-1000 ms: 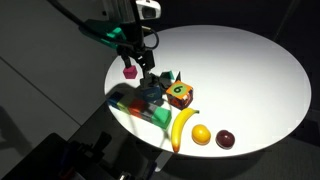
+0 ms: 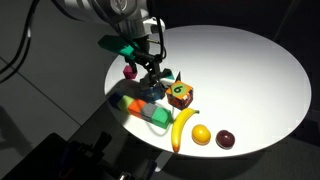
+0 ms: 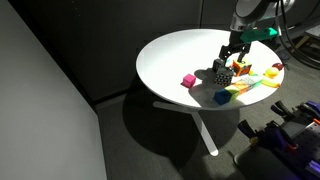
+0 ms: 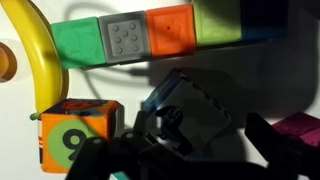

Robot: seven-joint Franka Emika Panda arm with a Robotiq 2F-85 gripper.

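In the wrist view a dark cube (image 4: 190, 118) lies turned at an angle on the table, under the space between my fingers. My gripper is open with nothing held; its dark fingers reach in from the lower left and lower right. From exterior view 1, the gripper (image 2: 150, 74) hangs low above the dark cube (image 2: 152, 90), partly covering it. Beside the cube stands an orange block with a green number face (image 4: 75, 135). A row of coloured blocks, including a green one (image 4: 78, 42) and an orange one (image 4: 171, 30), runs along the near side.
A banana (image 2: 181, 130), an orange (image 2: 200, 134) and a dark red round fruit (image 2: 225, 139) lie to the right. The pink-red cube (image 4: 300, 128) sits close to the right finger. The far and right parts of the white table (image 2: 260, 80) are otherwise clear.
My arm has come lower and a little to the right, toward the dark cube. It now partly covers the pink-red cube in exterior view 1. The objects appear unmoved.
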